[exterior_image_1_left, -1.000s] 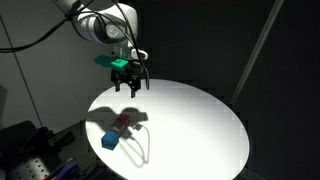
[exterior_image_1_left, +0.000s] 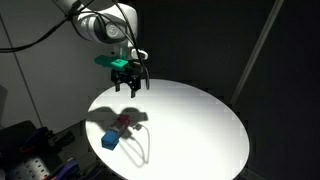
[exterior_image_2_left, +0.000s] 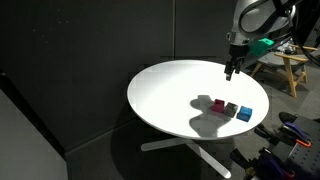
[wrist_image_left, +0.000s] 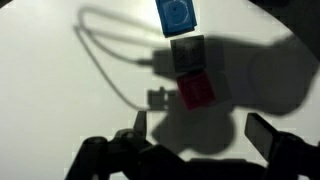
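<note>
Three small blocks stand in a row on the white table: a blue one (wrist_image_left: 176, 15), a dark grey one (wrist_image_left: 188, 54) and a red one (wrist_image_left: 196, 90). The grey and red blocks look close together or touching, and the blue block (exterior_image_2_left: 244, 114) sits at the end nearest the table's edge. High above the tabletop hangs my gripper, its fingers wide apart and nothing between them. From exterior view 1, the gripper (exterior_image_1_left: 125, 91) is over the left part of the table, above and behind the blocks. The grey block is hard to make out there.
The round white table (exterior_image_1_left: 195, 130) is bare across its middle and far side. In exterior view 2 a wooden chair (exterior_image_2_left: 285, 68) stands behind the arm. My arm's shadow falls over the grey and red blocks.
</note>
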